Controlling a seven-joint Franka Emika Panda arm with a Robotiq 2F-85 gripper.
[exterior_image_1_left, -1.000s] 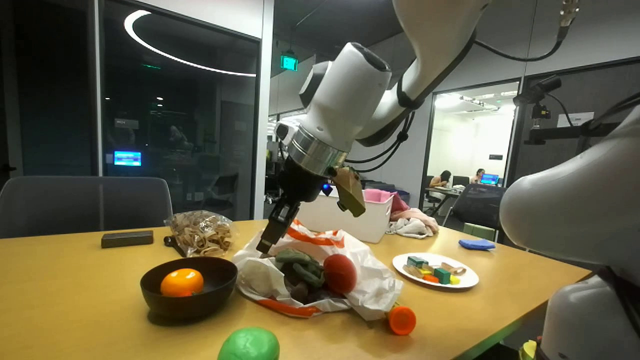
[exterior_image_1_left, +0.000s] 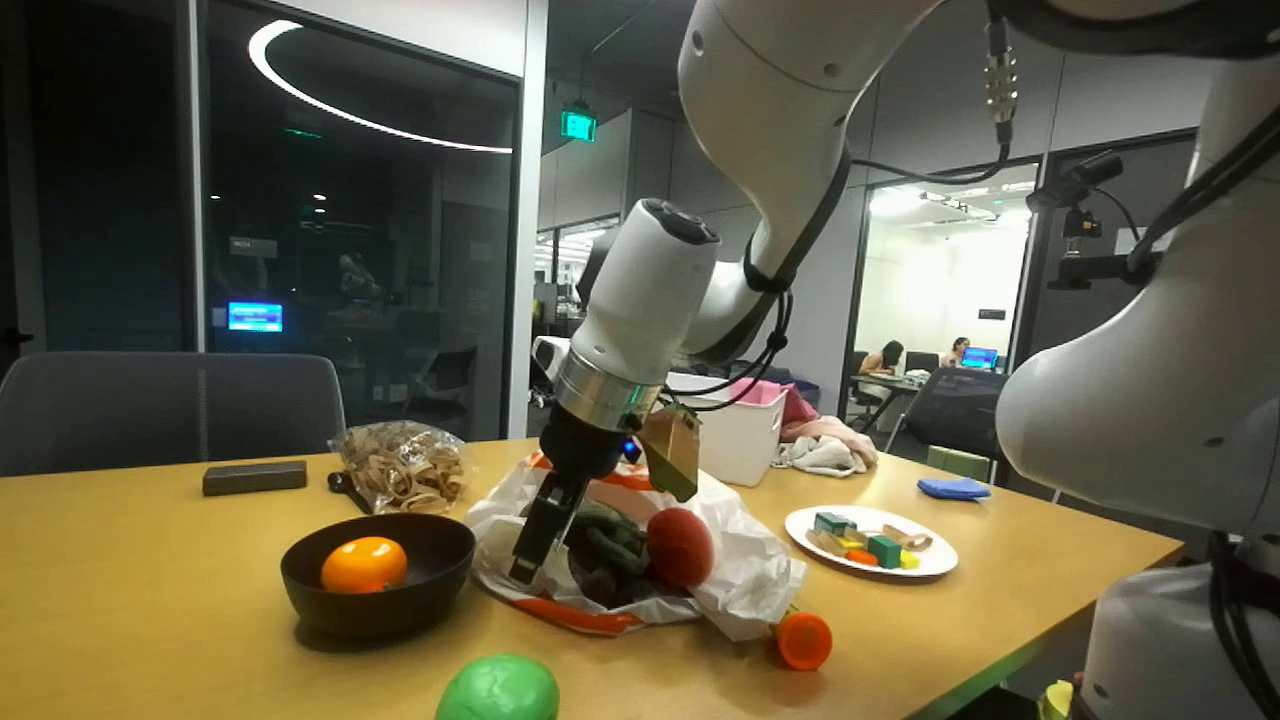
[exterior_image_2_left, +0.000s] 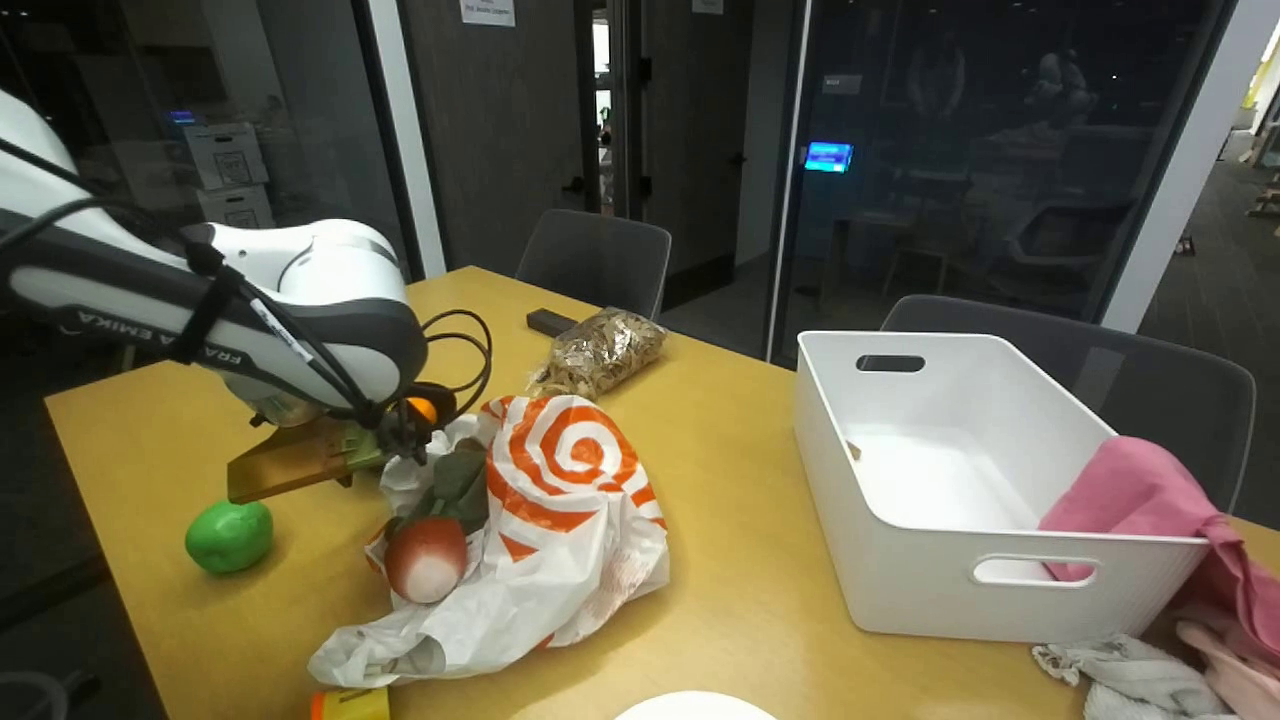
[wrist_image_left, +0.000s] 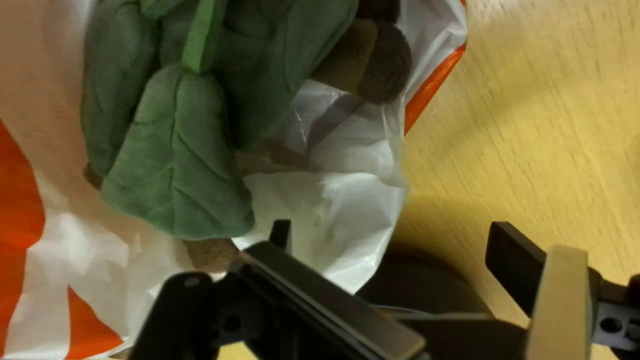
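My gripper stands open at the edge of a white-and-orange plastic bag (exterior_image_1_left: 750, 576), its fingers wide apart with nothing held between them. In the wrist view, bag plastic, table and the dark rim of a bowl show in the gap. Green cloth-like leaves (wrist_image_left: 177, 156) lie on the bag beyond the left finger (wrist_image_left: 280, 233). A round red thing (exterior_image_1_left: 680, 548), pale at one end, rests in the bag's mouth beside the leaves. The black bowl (exterior_image_1_left: 381, 613), with an orange fruit (exterior_image_1_left: 365, 564) inside, sits next to the bag, close to the fingertips.
A green fruit (exterior_image_2_left: 229, 535) lies near the table edge. An orange-capped thing (exterior_image_1_left: 804, 641) and a white plate (exterior_image_1_left: 918, 564) of small blocks stand beyond the bag. A bag of brown strips (exterior_image_2_left: 602, 350) and a large white bin (exterior_image_2_left: 996, 582) are further off.
The arm has come down, bringing the gripper lower, from above the bag to beside the leaves between bag and bowl. Bag, bowl and the other objects look unmoved.
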